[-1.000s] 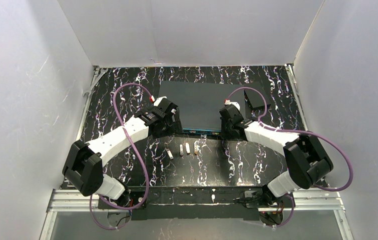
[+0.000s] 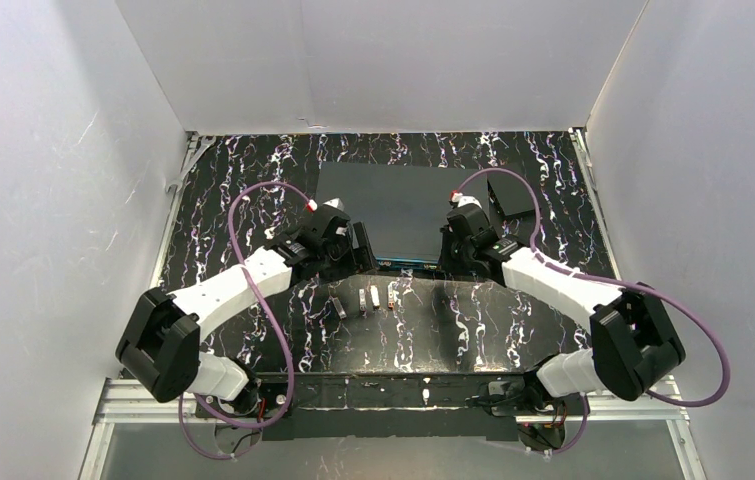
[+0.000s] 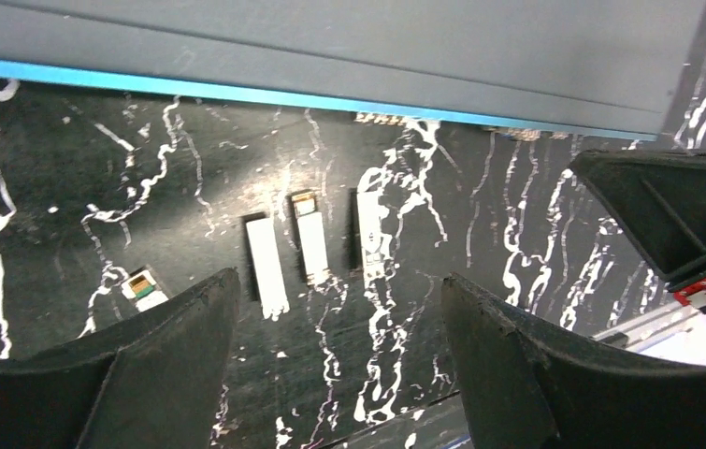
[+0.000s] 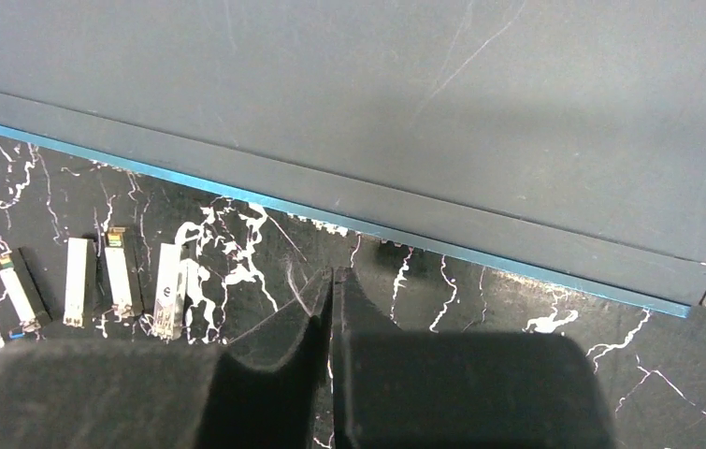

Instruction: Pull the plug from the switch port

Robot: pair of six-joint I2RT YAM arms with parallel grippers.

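The switch is a flat dark grey box (image 2: 403, 200) with a blue strip (image 3: 237, 92) along its front edge. Its port openings face the front and are mostly hidden from above; no plug can be made out in them. My left gripper (image 2: 364, 247) is by the left part of that front edge. In the left wrist view its fingers (image 3: 508, 365) stand wide apart with nothing between them. My right gripper (image 2: 445, 252) is near the front edge's right part. In the right wrist view its fingers (image 4: 452, 383) almost meet, with no object visible between them.
Several small silvery plug modules (image 4: 76, 281) lie on the black marbled table (image 2: 433, 330) in front of the switch. A dark block (image 2: 511, 195) stands right of the switch. Purple cables (image 2: 243, 250) run along both arms. The table's front part is clear.
My left gripper has moved slightly right and its fingers show farther apart. The right arm has shifted a little to the right. The modules on the table have not moved.
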